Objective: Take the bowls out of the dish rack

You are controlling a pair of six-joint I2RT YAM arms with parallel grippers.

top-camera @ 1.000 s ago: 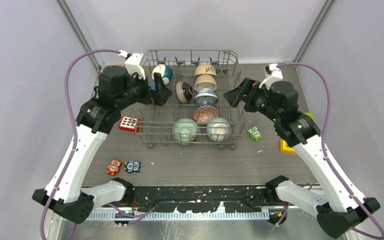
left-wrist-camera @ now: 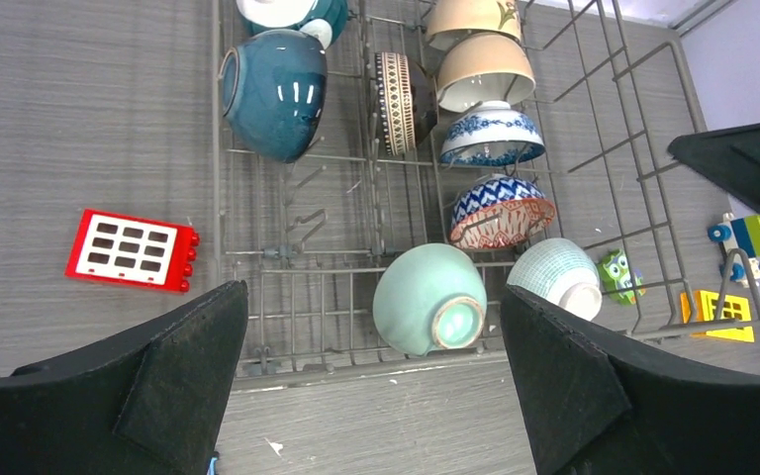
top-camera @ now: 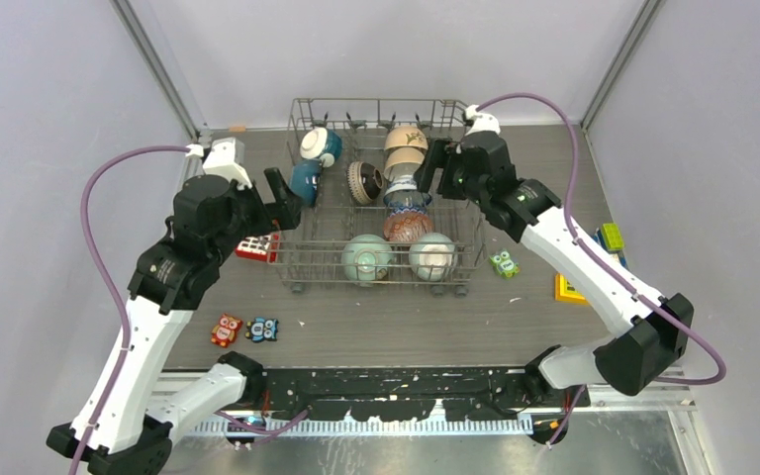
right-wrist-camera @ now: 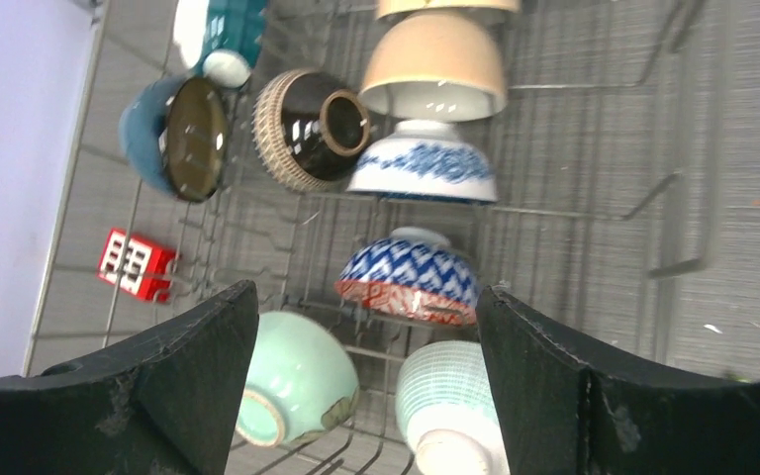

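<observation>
A wire dish rack point(top-camera: 329, 224) holds several bowls. On its left side sit a dark teal bowl point(left-wrist-camera: 275, 96) and, behind it, a white and teal one point(top-camera: 321, 146). A black bowl with a patterned band point(right-wrist-camera: 314, 129) lies tilted mid-rack. Tan bowls point(right-wrist-camera: 433, 69), a blue-and-white bowl point(right-wrist-camera: 424, 163) and a red-and-blue patterned bowl point(left-wrist-camera: 503, 210) line the right side. Two pale green bowls point(left-wrist-camera: 429, 297) stand at the front. My left gripper point(top-camera: 287, 201) is open at the rack's left edge, empty. Over the right-hand row, my right gripper point(top-camera: 429, 168) is open, nothing between its fingers.
A red toy block point(top-camera: 256, 247) lies left of the rack. Small red point(top-camera: 226, 330) and blue point(top-camera: 262, 330) toys rest at front left. On the right are a green toy point(top-camera: 504, 263) and a yellow block point(top-camera: 569, 289). The floor before the rack is mostly bare.
My right gripper has moved left from beside the rack to over its right-hand bowls. My left gripper has drawn back leftward, uncovering the dark teal bowl. The bowls have not moved.
</observation>
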